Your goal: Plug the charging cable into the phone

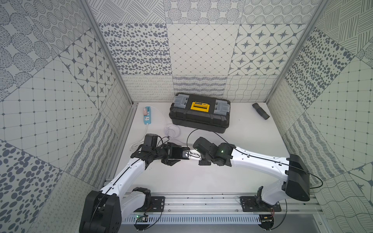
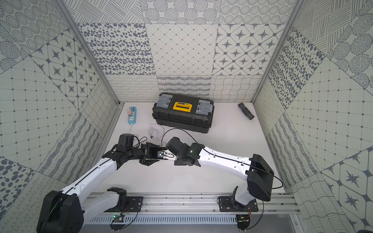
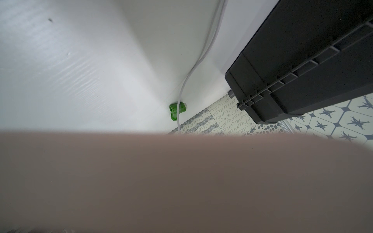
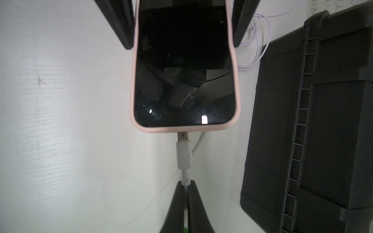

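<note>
The phone, in a pink case, is held in my left gripper, a finger on either side; its screen faces the right wrist camera and its blurred back fills the lower left wrist view. My right gripper is shut on the white charging cable, just behind its plug (image 4: 183, 154). The plug points at the phone's bottom edge, with metal showing; whether the tip touches or enters the port, I cannot tell. In both top views the grippers meet at front centre.
A black toolbox (image 1: 200, 120) stands behind the grippers. A blue power strip (image 1: 146, 116) with loose cable lies back left, a dark cylindrical object (image 1: 260, 111) back right. A small green object (image 3: 174, 110) shows below. The table's right side has free room.
</note>
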